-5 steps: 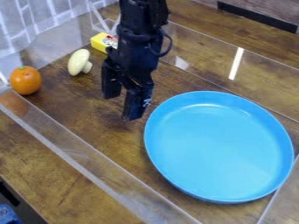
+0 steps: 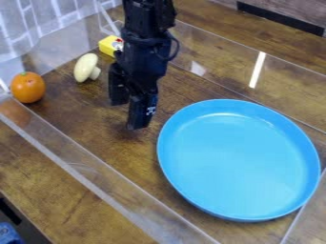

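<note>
My black gripper [image 2: 132, 100] hangs low over the wooden surface in the middle-left of the camera view, left of a large blue plate [image 2: 237, 157]. Its fingers are dark and hard to make out, so I cannot tell whether it is open or shut. An orange round fruit or vegetable [image 2: 29, 87] sits at the left. A pale yellow oblong object [image 2: 87, 68] lies behind the gripper to the left, and a yellow block [image 2: 110, 45] is partly hidden behind the arm.
Clear plastic walls edge the wooden area at the left. Bare wood lies at the front left and at the back right.
The gripper has shifted leftward over the last second, away from the blue plate. The objects on the surface look unmoved.
</note>
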